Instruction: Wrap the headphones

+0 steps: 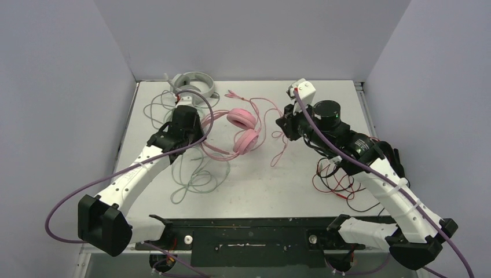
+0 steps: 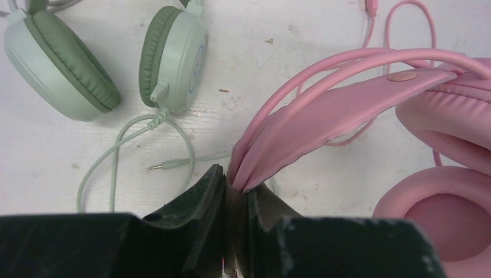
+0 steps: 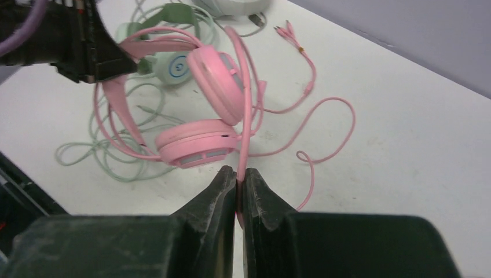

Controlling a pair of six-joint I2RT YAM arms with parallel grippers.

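The pink headphones [image 1: 243, 119] hang by their headband [image 2: 341, 116] from my left gripper, which is shut on it. Their two ear cups point to the right, toward my other arm. My right gripper is shut on the pink cable [image 3: 248, 104], pinched as a thin strand between its fingertips. From the ear cups the cable loops over the table, and its plug end [image 1: 231, 94] lies toward the back. In the top view the right gripper [image 1: 281, 124] is just right of the cups.
Pale green headphones [image 2: 179, 58] sit below and behind the left gripper, their cable [image 1: 197, 185] coiled at the front left. Grey-white headphones [image 1: 200, 78] stand at the back left. Red and black cables [image 1: 341, 188] show at the right, partly behind my right arm. The front middle is bare.
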